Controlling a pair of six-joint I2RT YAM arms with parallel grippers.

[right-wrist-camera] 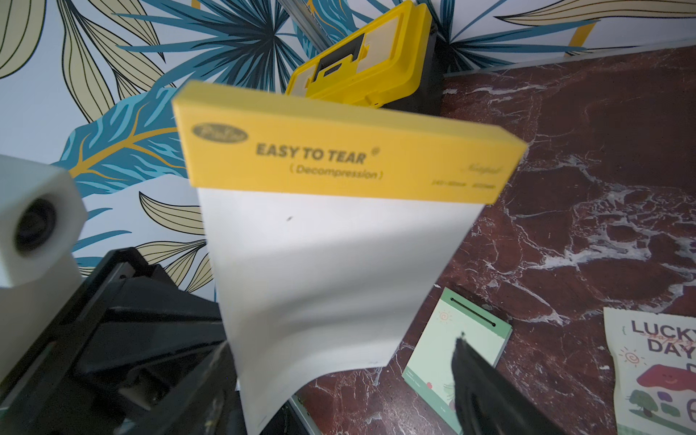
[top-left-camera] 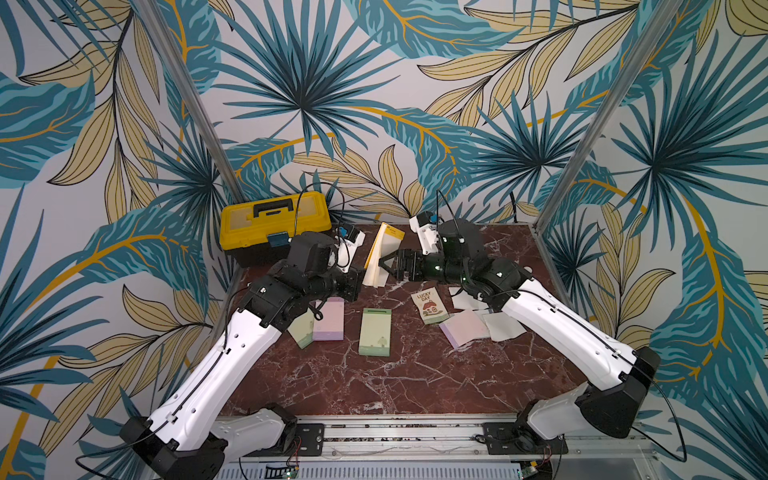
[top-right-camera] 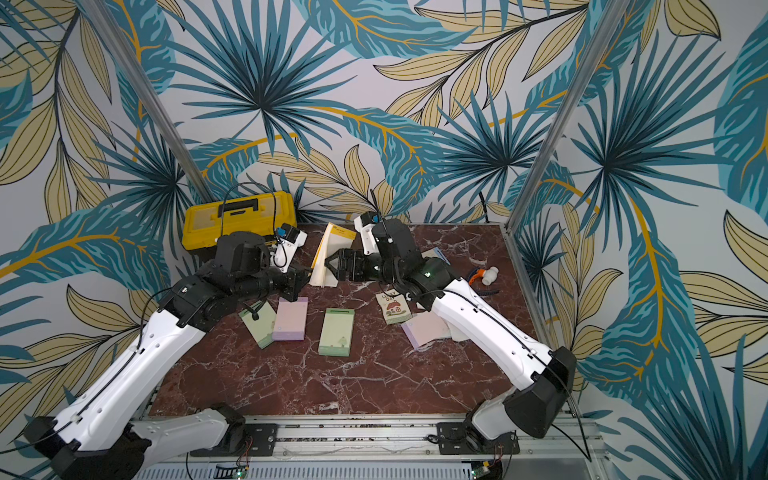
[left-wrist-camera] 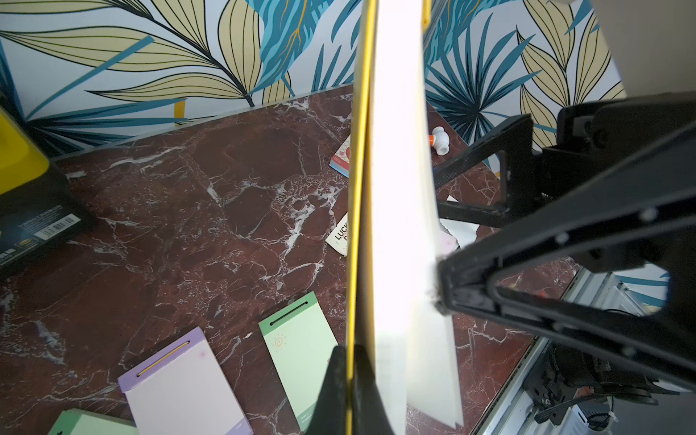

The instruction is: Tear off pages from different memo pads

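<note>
A memo pad with a yellow header (right-wrist-camera: 340, 156) hangs upright in the air between my two arms, its white pages (right-wrist-camera: 326, 261) fanned loose at the bottom. My left gripper is shut on the yellow-edged back of this pad, which runs thinly between its fingers. On the page side, my right gripper stands open, its fingers (right-wrist-camera: 475, 391) wide apart and facing the white sheets. One right fingertip comes very close to the pages in the left wrist view; whether it touches them I cannot tell.
On the table lie a green pad (top-left-camera: 375, 332), a purple pad (top-left-camera: 329, 320), another green pad (top-left-camera: 301, 328), the Lucky Day pad (top-left-camera: 429, 305) and a pink pad (top-left-camera: 464, 328) with loose sheets (top-left-camera: 504, 325). A yellow toolbox (top-left-camera: 274, 220) stands back left. The table's front is clear.
</note>
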